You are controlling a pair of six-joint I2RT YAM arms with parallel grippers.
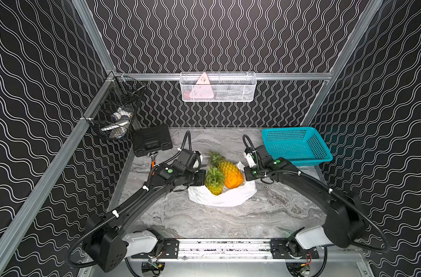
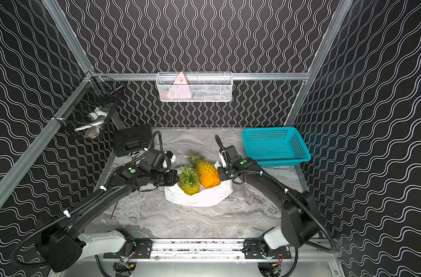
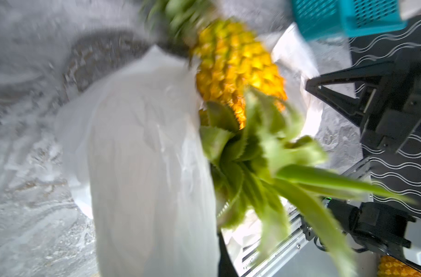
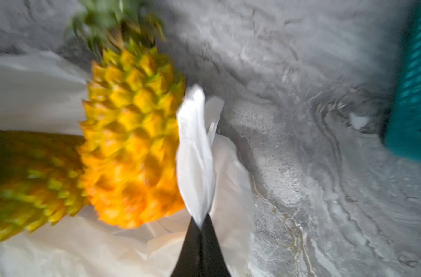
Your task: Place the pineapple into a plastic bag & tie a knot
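Note:
A white plastic bag (image 1: pixel 222 198) lies open at the middle of the table. Two pineapples are in its mouth: a small green-yellow one (image 1: pixel 214 187) upright on the left, and a larger one (image 1: pixel 230 174) leaning with its crown to the back left and its orange base to the front right. My right gripper is shut on a gathered strip of the bag's rim, beside the larger fruit. On the left side, my left gripper (image 1: pixel 204 178) is shut at the bag's edge; in the left wrist view, white plastic (image 3: pixel 150 175) covers its fingers almost entirely.
A teal basket (image 1: pixel 295 145) stands at the back right. The black case (image 1: pixel 151 140) and an orange-handled tool (image 1: pixel 153 164) lie at the back left. Bare table shows in front of the bag.

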